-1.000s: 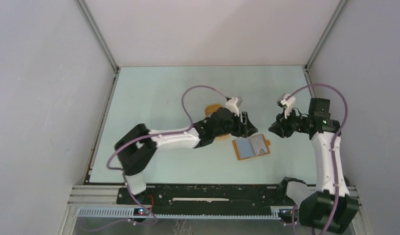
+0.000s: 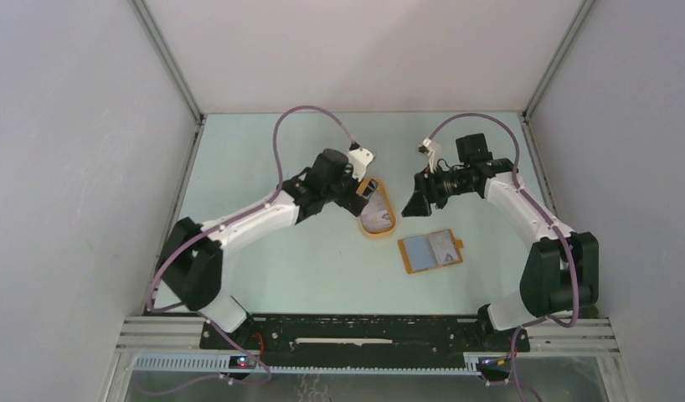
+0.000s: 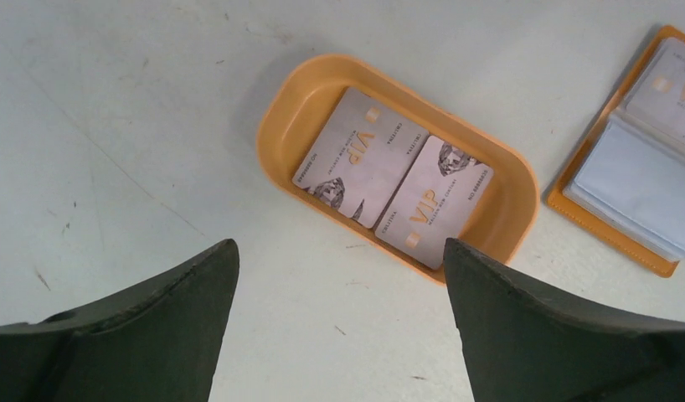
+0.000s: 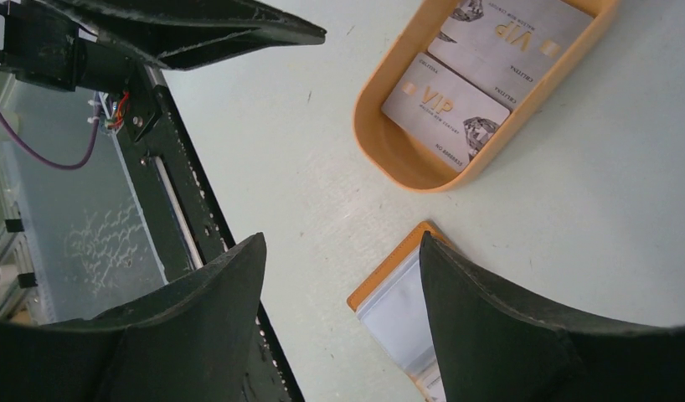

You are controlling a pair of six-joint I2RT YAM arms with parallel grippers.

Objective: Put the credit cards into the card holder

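Note:
Two silver VIP credit cards lie side by side in the orange tray [image 3: 310, 77], the far card [image 3: 381, 163] and the near card [image 3: 456, 201]. To their right is the orange-edged card holder [image 3: 611, 240]. One of its clear pockets shows a VIP card [image 2: 444, 246]; the other pocket [image 2: 419, 252] looks pale and plain. My left gripper is open above the tray's left side, nothing between its fingers. Right of the tray and behind the holder hangs my right gripper, its fingers apart and empty.
A finger of the left gripper shows close by in the right wrist view. Bare table [image 2: 264, 276] lies to the left and in front, with a dark rail [image 2: 339, 327] along the front edge.
The left gripper has gone from beside the holder leftward and back to the tray. My right gripper has moved left, toward the tray. Tray and holder have stayed put.

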